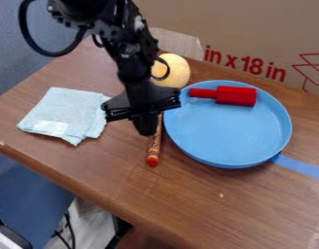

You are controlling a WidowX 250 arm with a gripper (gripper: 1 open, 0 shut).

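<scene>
The black gripper (pixel 147 118) hangs low over the table, just left of the blue plate (pixel 228 133), above an orange crayon-like stick (pixel 153 154) with a red end that lies on the table pointing toward the front. Whether its fingers hold the stick is hard to tell. A red cylinder with a thin handle (pixel 233 95) lies on the plate's back part. A folded pale-blue cloth (pixel 63 114) lies to the left of the gripper.
A yellow round object (pixel 174 70) sits behind the arm. A cardboard box (pixel 260 39) stands at the back. Blue tape (pixel 302 167) runs right of the plate. The front of the table is clear.
</scene>
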